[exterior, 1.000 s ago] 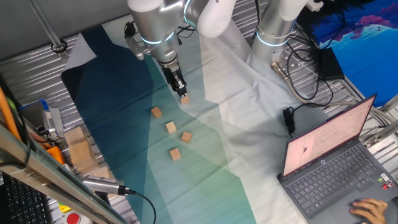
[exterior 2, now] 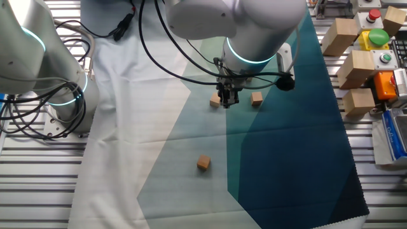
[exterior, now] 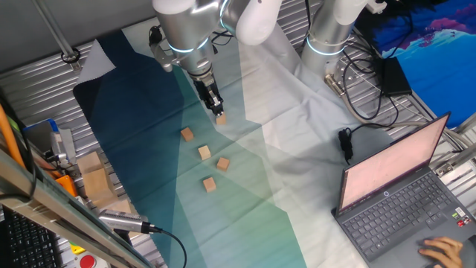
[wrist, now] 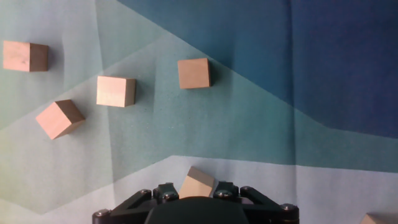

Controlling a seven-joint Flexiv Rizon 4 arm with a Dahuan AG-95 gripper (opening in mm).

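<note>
My gripper (exterior: 218,112) points down over the cloth, close by a small wooden cube (exterior: 221,119). In the wrist view, that cube (wrist: 197,183) shows turned at an angle in the gap between the spread fingers; its lower part is hidden by the gripper. The fingers look open, and no grip on the cube is visible. Several similar cubes lie loose and apart: one cube (wrist: 194,73) alone, a pale cube (wrist: 115,91), a tilted-looking cube (wrist: 60,119) and one farther left (wrist: 25,56). Another cube (wrist: 374,219) is cut off at the lower right corner.
A laptop (exterior: 401,201) with a person's hand (exterior: 444,251) on it stands at the right. Larger wooden blocks (exterior 2: 356,68) and push buttons (exterior 2: 378,38) line one side. My own arm's base (exterior 2: 70,102) stands across the cloth. The dark blue cloth (exterior: 134,112) is otherwise clear.
The arm and the cubes have not visibly moved. Only the hand at the laptop has shifted slightly.
</note>
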